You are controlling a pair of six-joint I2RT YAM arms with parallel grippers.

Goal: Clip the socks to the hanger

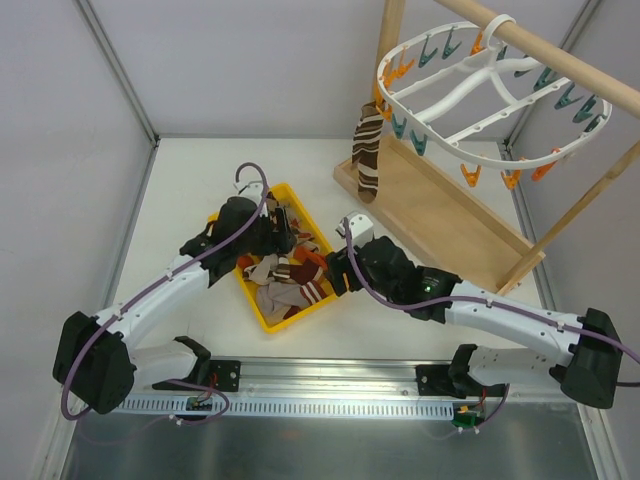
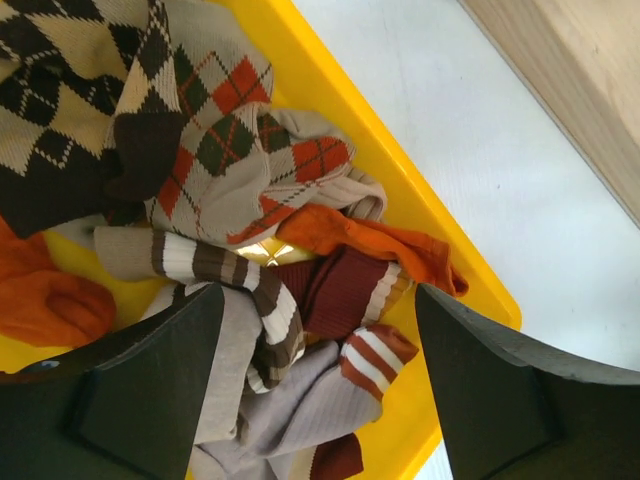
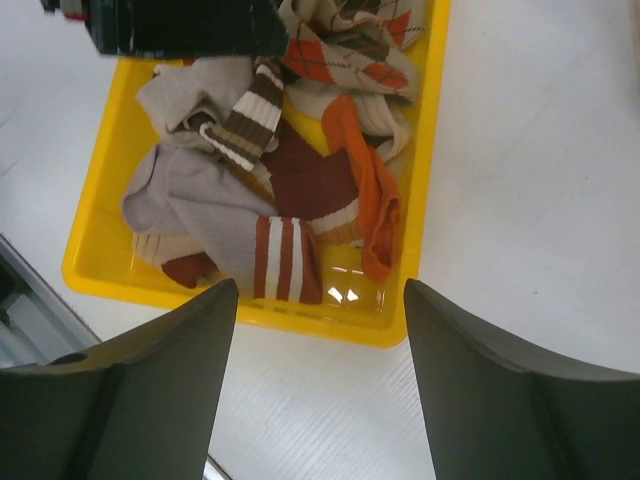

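A white round hanger (image 1: 408,112) with orange and teal clips hangs from a wooden rod at the upper right. One brown striped sock (image 1: 367,150) dangles from its left side. Loose socks fill the yellow bin (image 1: 326,303): argyle socks (image 2: 240,150), an orange sock (image 3: 368,190), a maroon sock (image 3: 315,190), a brown-and-white striped sock (image 2: 272,300) and a grey sock with stripes (image 3: 230,225). Over the bin's upper part is my left gripper (image 1: 287,240), open and empty. My right gripper (image 1: 345,285), also open and empty, is at the bin's lower right edge.
The rod rests on a wooden stand whose base (image 1: 450,215) lies at the right. White table is free between bin and base. My two grippers are close together, and the left one shows in the right wrist view.
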